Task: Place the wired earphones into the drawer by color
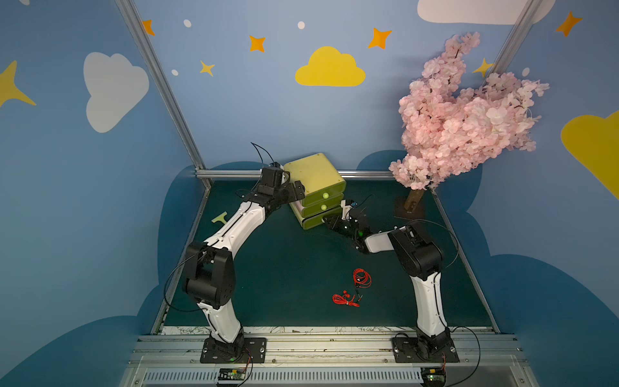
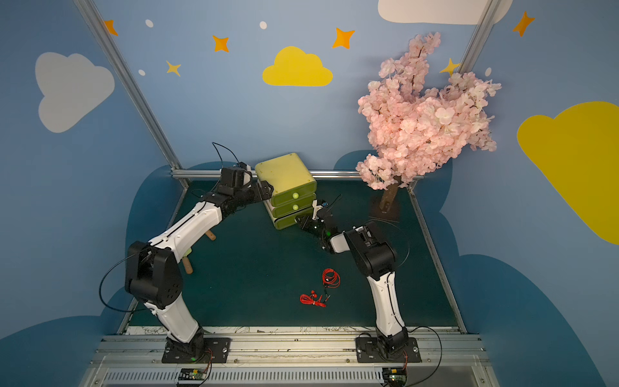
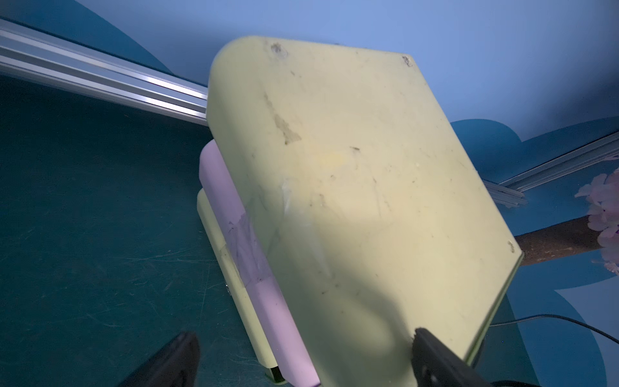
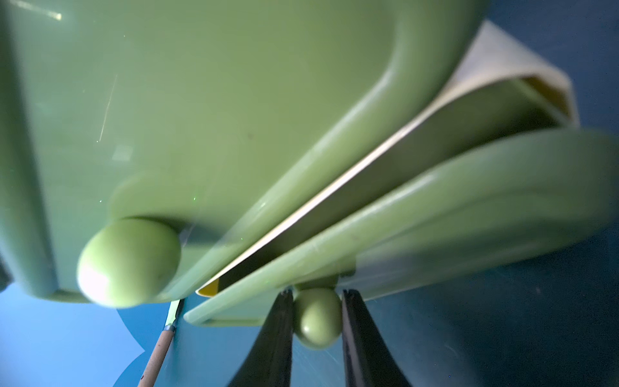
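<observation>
Two bundles of red wired earphones lie on the green table in the top left view, one coiled bundle (image 1: 361, 278) a little behind the other bundle (image 1: 346, 299). The green drawer cabinet (image 1: 315, 176) stands at the back, turned at an angle. In the right wrist view its bottom drawer (image 4: 412, 213) is slightly out, with a narrow dark gap behind its front. My right gripper is shut on that drawer's round knob (image 4: 317, 325). My left gripper is open at the cabinet's left side, one finger (image 3: 438, 361) over its top.
A flowering pink tree (image 1: 464, 122) stands at the back right. A pale green-headed tool (image 1: 220, 218) lies left of the cabinet, and wooden handles (image 2: 187, 264) show beside the left arm. The table's middle is clear except for the red earphones.
</observation>
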